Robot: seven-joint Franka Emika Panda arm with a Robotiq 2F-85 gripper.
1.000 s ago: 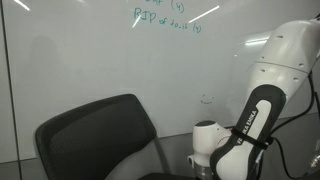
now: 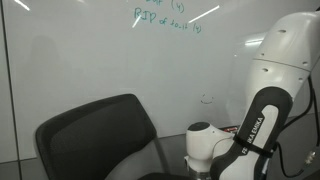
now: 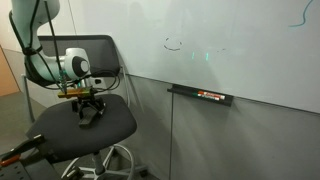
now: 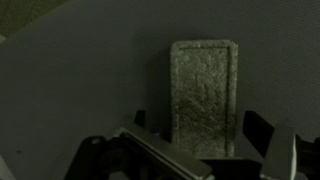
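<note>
A grey, rough-faced rectangular block (image 4: 204, 85), looking like a whiteboard eraser, lies flat on the dark chair seat (image 4: 95, 75). In the wrist view my gripper is open, one finger to each side of the block's near half. Dark gaps show between the block and both fingertips. Its near end is partly hidden behind the gripper's own parts. From the side, my gripper (image 3: 85, 103) is low over the chair seat (image 3: 113, 125), with a dark shape under it that is too small to make out. The gripper is out of sight in exterior view 1.
The chair's backrest (image 2: 95, 135) rises close to the arm. Behind it stands a whiteboard (image 3: 240, 50), with a marker tray (image 3: 202, 95) along its lower edge. Bare seat surrounds the block.
In exterior view 1 the arm's white wrist housing has shifted slightly left, towards the chair's backrest. The chair has stayed in place.
</note>
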